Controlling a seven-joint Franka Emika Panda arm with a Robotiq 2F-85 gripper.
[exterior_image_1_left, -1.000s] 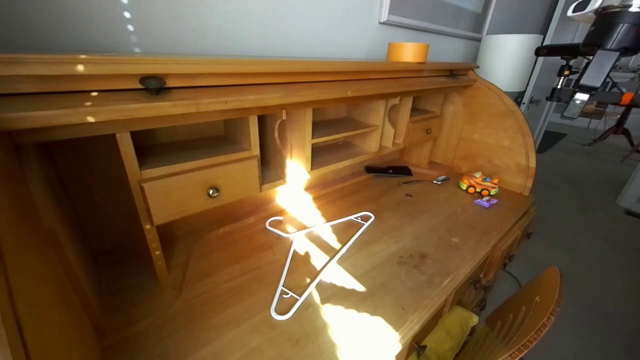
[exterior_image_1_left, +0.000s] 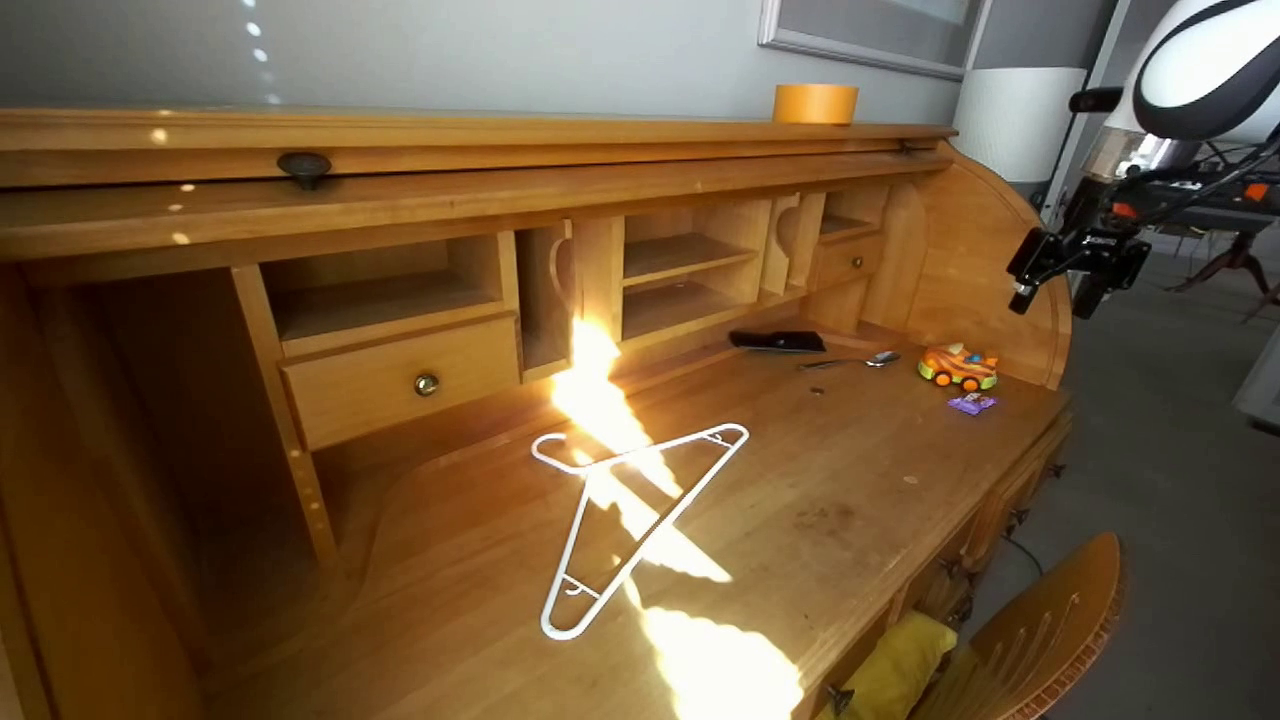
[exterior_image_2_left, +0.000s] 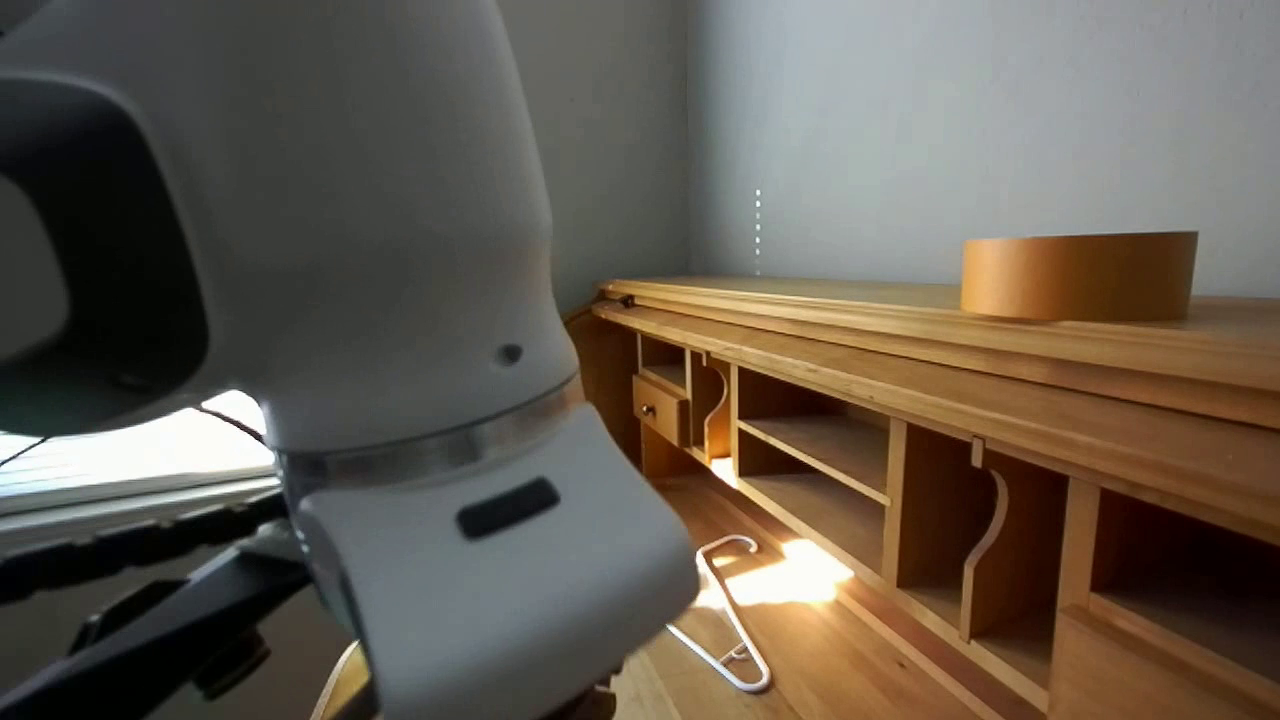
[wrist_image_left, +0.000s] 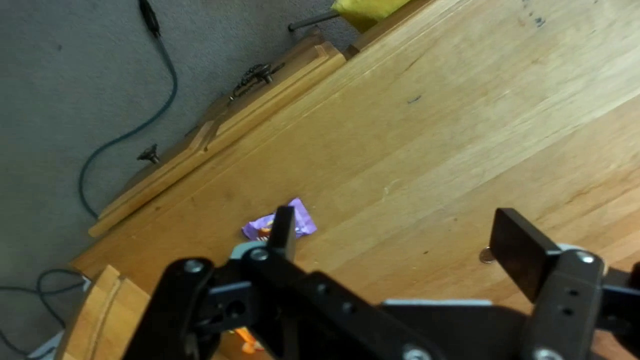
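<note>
High at the right end of the desk, my gripper (exterior_image_1_left: 1052, 307) hangs clear of the desktop. Its two black fingers stand wide open in the wrist view, with nothing held between them. A small purple wrapped snack (wrist_image_left: 302, 217) lies on the wood, partly behind one finger. Beside it is an orange toy car (exterior_image_1_left: 957, 367), of which only a sliver shows in the wrist view. Farther left lie a spoon (exterior_image_1_left: 882, 359) and a dark flat object (exterior_image_1_left: 777, 342). A white hanger (exterior_image_1_left: 654, 535) rests flat in the sunlit middle of the desktop.
Cubbyholes and a small drawer (exterior_image_1_left: 396, 382) line the desk's back. Its curved right side panel (exterior_image_1_left: 996, 270) rises beside the toy car. An orange round object (exterior_image_1_left: 816, 104) sits on top. A chair (exterior_image_1_left: 1032, 636) with a yellow cushion stands in front. The front right desktop is clear.
My arm has come lower and a little left, and the gripper has turned so that its fingers point down. The things on the desk have not moved.
</note>
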